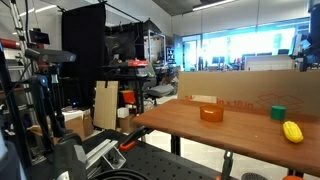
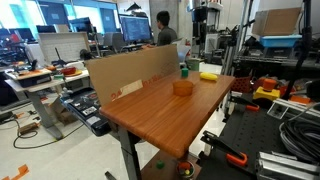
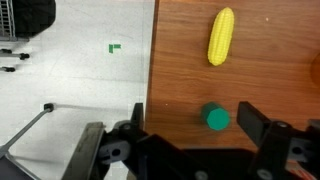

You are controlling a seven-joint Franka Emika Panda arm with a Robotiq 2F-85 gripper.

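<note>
High over the far end of the wooden table (image 2: 165, 112), my gripper stands open with nothing between its fingers. In the wrist view a green cup-like object (image 3: 216, 117) lies below, toward the right finger. A yellow corn cob (image 3: 221, 37) is farther up that view, near the table's edge. Exterior view 1 has the corn (image 1: 292, 132) at the right front and the green object (image 1: 278, 112) behind it. Farther left sits an orange bowl (image 1: 211, 113); only a sliver of it enters the wrist view at the right. All three rest apart on the tabletop.
A cardboard panel (image 2: 135, 75) stands along one long side of the table. Bare tabletop (image 2: 165, 118) stretches across the end away from my arm. Beyond the table edge lies pale floor (image 3: 95, 85). A person (image 2: 166, 30) sits at the desks behind.
</note>
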